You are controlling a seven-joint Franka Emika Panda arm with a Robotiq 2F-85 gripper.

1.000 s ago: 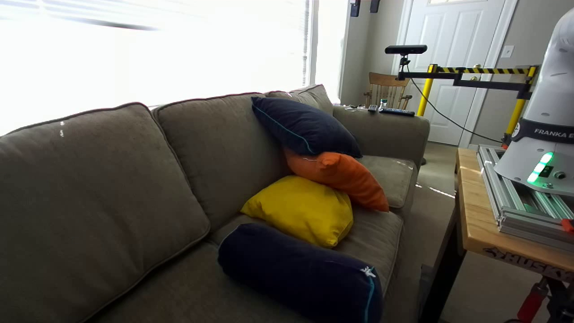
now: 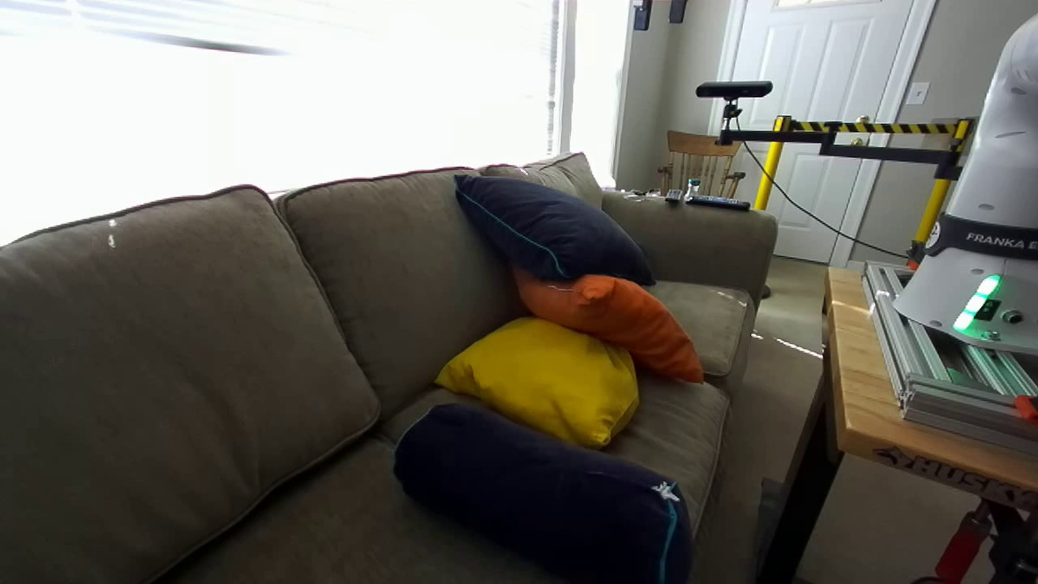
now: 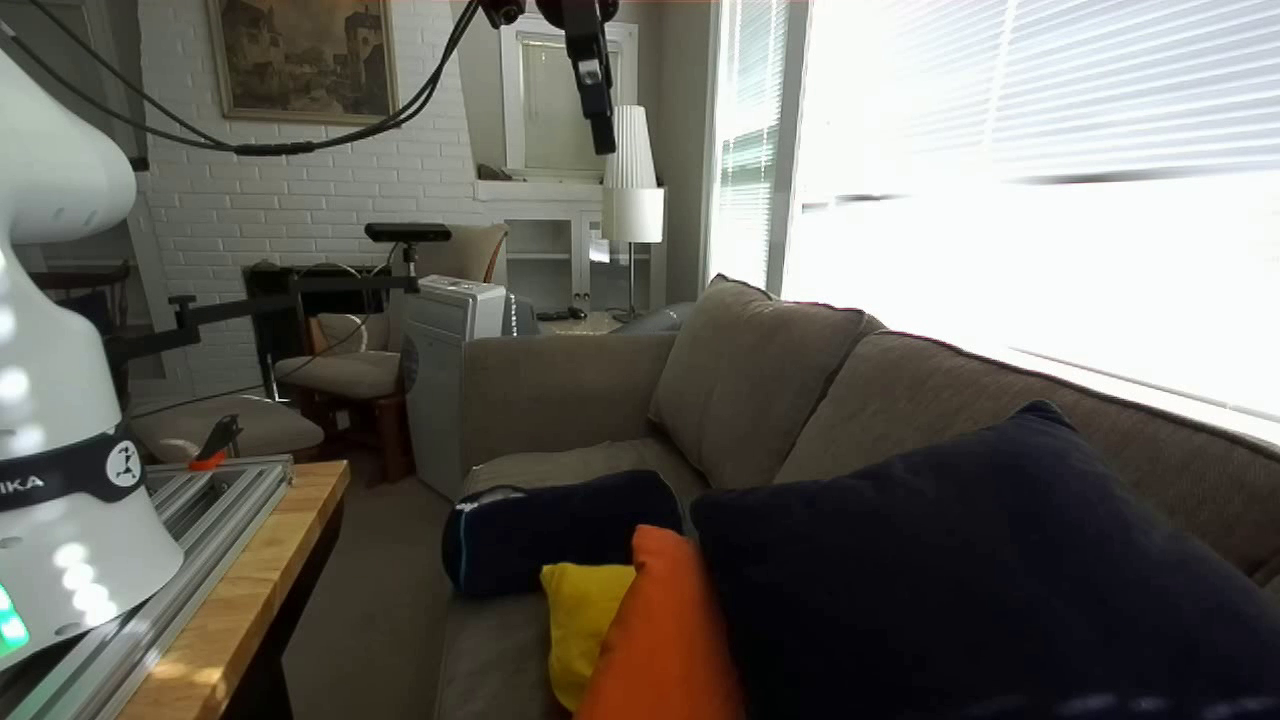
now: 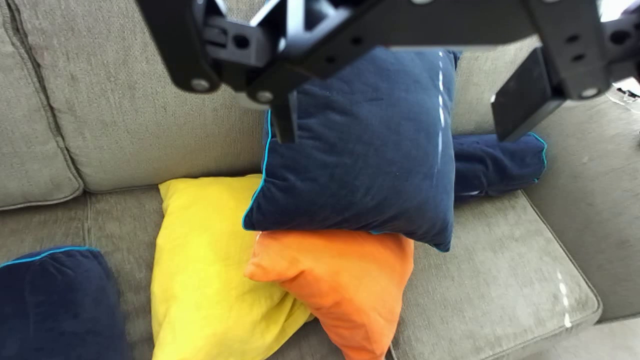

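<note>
My gripper hangs open above the couch, its two fingers wide apart with only air between them. Below it in the wrist view, a navy square pillow [image 4: 366, 150] with turquoise piping leans on the couch back. That pillow rests on an orange pillow [image 4: 342, 282], which overlaps a yellow pillow [image 4: 204, 270]. A navy bolster [image 2: 545, 487] lies at the near end of the row in exterior view 1. Another dark blue cushion [image 4: 501, 162] is partly hidden behind the square pillow. In exterior view 2, part of the gripper [image 3: 590, 78] shows high up, clear of the pillows.
The grey couch [image 2: 195, 389] has bare seat room at its near end and by the far armrest [image 2: 696, 238]. Remotes [image 2: 718, 203] and small items lie on that armrest. A wooden table [image 2: 876, 409] carries the robot base, with a floor gap before the couch.
</note>
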